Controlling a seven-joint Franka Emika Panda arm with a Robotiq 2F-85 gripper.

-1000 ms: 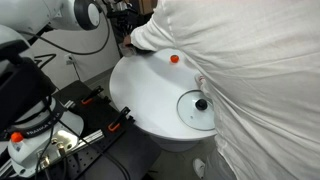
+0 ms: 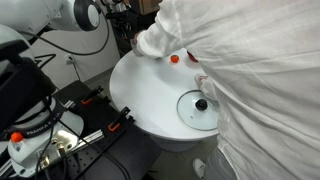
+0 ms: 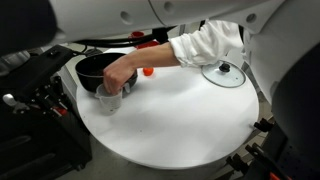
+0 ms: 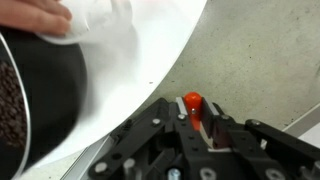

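Observation:
My gripper is shut on a small orange-red object [image 4: 193, 101], whose end shows between the fingertips in the wrist view. It hangs over the grey floor, just outside the white table's rim. A person's hand [image 3: 122, 75] is at a clear cup [image 3: 110, 99] on the table, in front of the black pot [image 3: 92, 71]. At the left of the wrist view, the pot [image 4: 55, 85] contains dark grains. In exterior view 1, the cup is mostly hidden.
An orange ball-like item [image 2: 174, 58] lies on the white round table [image 2: 150, 95]. A glass lid [image 2: 197, 110] with a black knob rests near the table's edge. The person's white sleeve [image 2: 250, 50] blocks much of exterior view 1. The table's middle is clear.
The person's sleeve and hand have shifted at the table's far side, and a second red spot now shows beside the orange item. My arm looks nearly still.

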